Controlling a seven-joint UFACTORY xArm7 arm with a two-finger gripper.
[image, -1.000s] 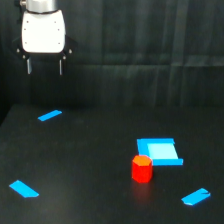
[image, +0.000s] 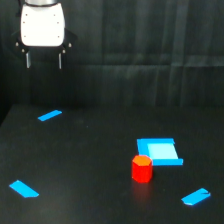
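My gripper (image: 44, 60) hangs high at the upper left, in front of the dark curtain. Its two thin fingers stand wide apart with nothing between them, so it is open. Upright on the black table sits a small red block (image: 142, 169), right of centre and far from the gripper. Just behind it lies a blue square (image: 145, 143) with a white middle; the block overlaps its front left part in the view. Whether the two touch is hard to tell.
Blue tape strips mark the table at the back left (image: 50, 115), front left (image: 24, 189) and front right (image: 196, 197). The black table (image: 80, 155) is otherwise bare across its left and middle. Behind it hangs a dark curtain (image: 140, 60).
The gripper has risen slightly and stays open. The red block and the blue square have not moved.
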